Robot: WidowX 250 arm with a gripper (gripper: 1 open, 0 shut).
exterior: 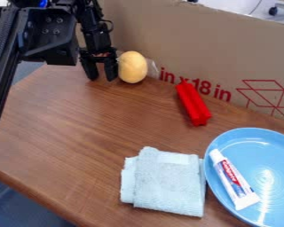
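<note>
My black gripper point(100, 65) hangs low at the back left of the wooden table, beside a round yellow object point(132, 67) standing against the cardboard panel. Its fingers are dark and small, and I cannot tell whether they are open or shut. A red block-shaped object point(193, 104) lies right of them. At the front, a folded white cloth point(165, 182) lies left of a blue plate point(270, 167), which holds a white toothpaste tube point(233, 180).
The cardboard panel point(216, 49) runs along the back of the table. The middle and left of the tabletop point(74, 133) are otherwise clear. The table's edge runs along the lower left, with a blue surface beyond it.
</note>
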